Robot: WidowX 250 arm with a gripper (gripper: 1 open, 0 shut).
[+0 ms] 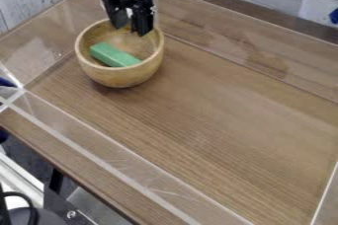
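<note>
A round wooden bowl [122,76] stands at the upper left of the table, with a green block [114,56] lying inside it on the left side. My black gripper [128,20] is above the bowl's back rim, open, with nothing visible between its fingers.
The wooden table [211,130] is clear to the right and front of the bowl. Clear tape strips run along its left and right edges. A small blue thing [331,17] is cut off at the upper right edge.
</note>
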